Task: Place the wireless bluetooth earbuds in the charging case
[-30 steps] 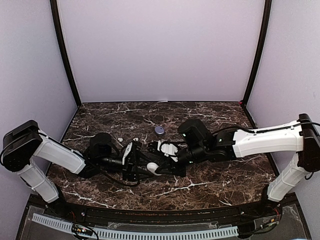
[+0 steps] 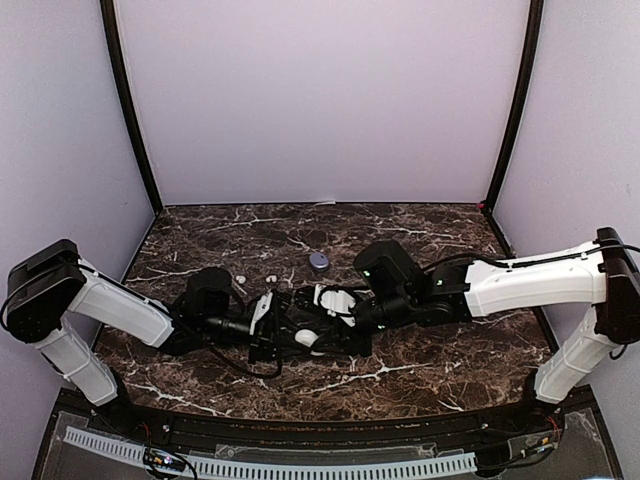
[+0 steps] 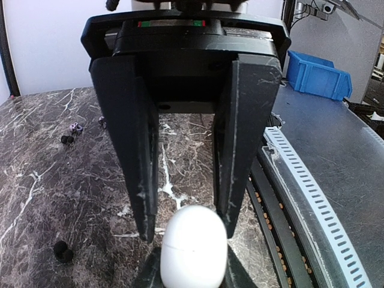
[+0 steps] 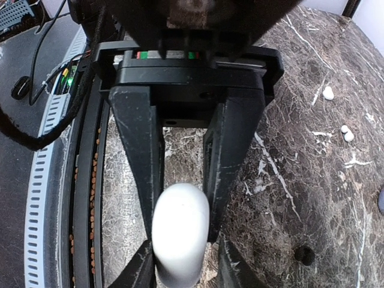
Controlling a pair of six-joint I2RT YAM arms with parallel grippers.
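A smooth, rounded white charging case [image 2: 307, 338] hangs over the front middle of the table, between my two grippers. In the left wrist view the case [image 3: 194, 249] shows a faint seam and looks closed. My left gripper is shut on it. From the other side, the fingers of my right gripper stand part open around the case [image 4: 180, 231], very close to its sides; contact there is hard to judge. Small white pieces that look like earbuds lie on the table: one piece [image 4: 328, 93] and a close pair [image 4: 347, 133].
A lilac rounded object [image 2: 318, 261] lies behind the grippers. Small black pieces sit on the marble tabletop, one [image 3: 63, 252] at the left wrist view's lower left and another [image 4: 305, 255] in the right wrist view. The table's back is largely free.
Over the last second the left gripper has come slightly closer around the case, and both grippers have shifted a little.
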